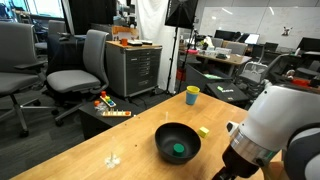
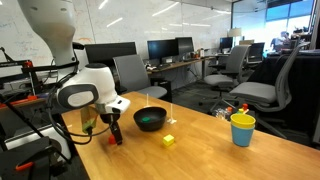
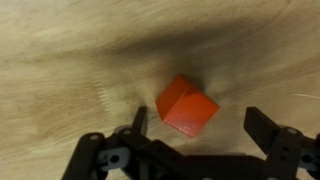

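Observation:
In the wrist view an orange-red block (image 3: 187,106) rests on the wooden table between the two spread fingers of my gripper. The gripper is open and holds nothing. From the second exterior view, the red block (image 2: 114,140) shows low beside the gripper (image 2: 117,133), close to the tabletop. A black bowl (image 1: 177,143) stands on the table near the arm, with a green piece (image 1: 179,149) inside it. The white arm body hides the block in the first exterior view.
A yellow block (image 2: 168,140) lies on the table right of the bowl. Farther off stands a blue-and-yellow bucket (image 2: 242,130). A white object (image 1: 112,160) lies on the near table. Much of the wooden table (image 2: 215,160) is clear.

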